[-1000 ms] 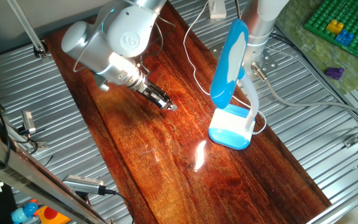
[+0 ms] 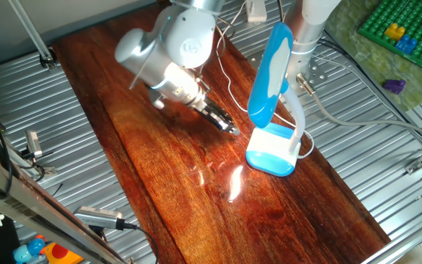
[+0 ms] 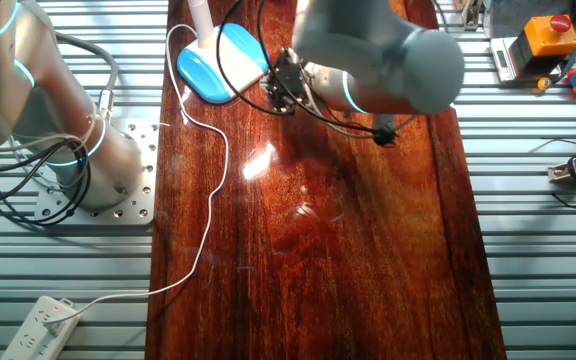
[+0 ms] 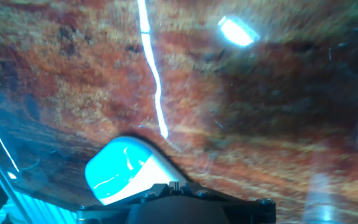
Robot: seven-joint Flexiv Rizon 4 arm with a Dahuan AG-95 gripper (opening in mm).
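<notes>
A blue and white desk lamp [image 2: 271, 150] stands on the dark wooden board, its long blue head [image 2: 261, 92] raised over the base on a curved white neck. My gripper [image 2: 233, 131] is close beside the lamp, on the left of its base, pointing down toward it. In the wrist view the black fingers of the gripper meet at the bottom, with nothing visible between them; the rounded lamp base [image 4: 120, 169] lies just beyond. From the other side, the lamp base [image 3: 220, 65] shows near the gripper, while the lamp's head is out of frame.
A white cable [image 3: 211, 200] runs from the lamp across the board to a power strip [image 3: 40, 330]. Most of the glossy board [image 3: 318, 270] is bare. Metal slats surround it, and an orange emergency-stop box [image 3: 546, 45] sits off to one side.
In exterior view 1 the arm and gripper have moved right, toward the lamp base, and slightly down. The lamp has not moved.
</notes>
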